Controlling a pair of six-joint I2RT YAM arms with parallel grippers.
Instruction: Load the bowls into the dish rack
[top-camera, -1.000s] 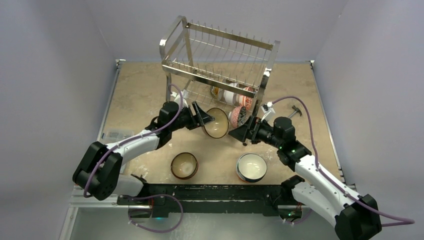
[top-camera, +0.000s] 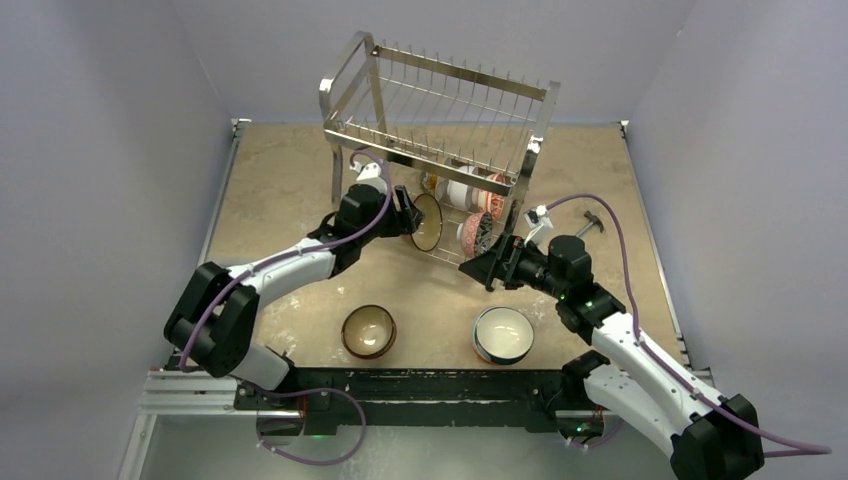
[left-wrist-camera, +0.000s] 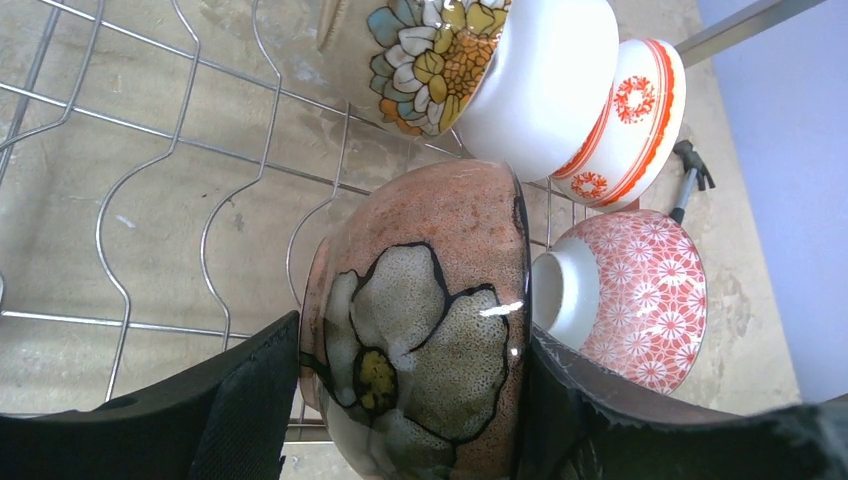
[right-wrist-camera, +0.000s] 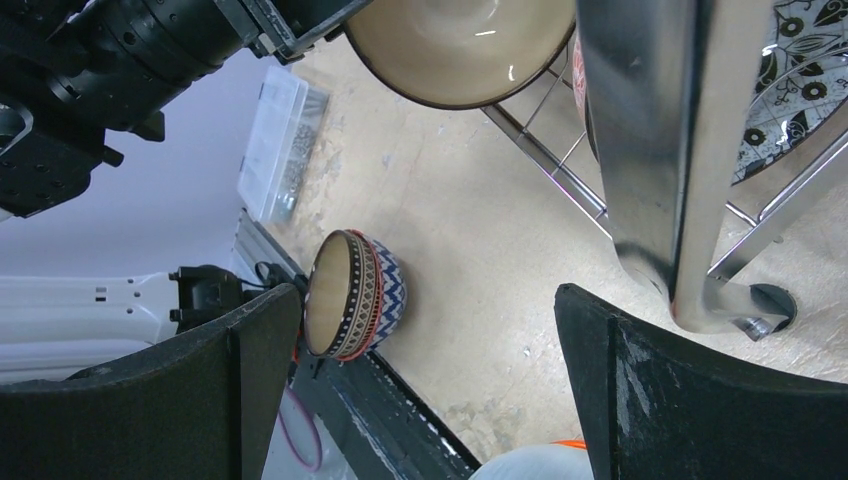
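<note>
A brown bowl with a painted flower (left-wrist-camera: 420, 340) stands on edge at the lower rack (left-wrist-camera: 170, 328), between the fingers of my left gripper (top-camera: 407, 215). In the left wrist view one finger lies by its foot, the other by its rim, with no clear gap; how firmly they press cannot be seen. Right of it leans a pink patterned bowl (left-wrist-camera: 650, 300); behind are a white bowl (left-wrist-camera: 545, 90), an orange-banded bowl (left-wrist-camera: 635, 120) and a flowered bowl (left-wrist-camera: 430, 60). My right gripper is open and empty by the rack's right front leg.
Near the front edge sit a brown bowl stack (top-camera: 369, 332) and a white-lined bowl (top-camera: 504, 335). The rack's upper shelf (top-camera: 440, 100) is empty and overhangs the lower one. A hammer (top-camera: 593, 222) lies at right. Free table lies between the rack and front bowls.
My left gripper and its brown bowl have moved back toward the rack, and the bowl has turned more on edge. The right arm has stayed almost still.
</note>
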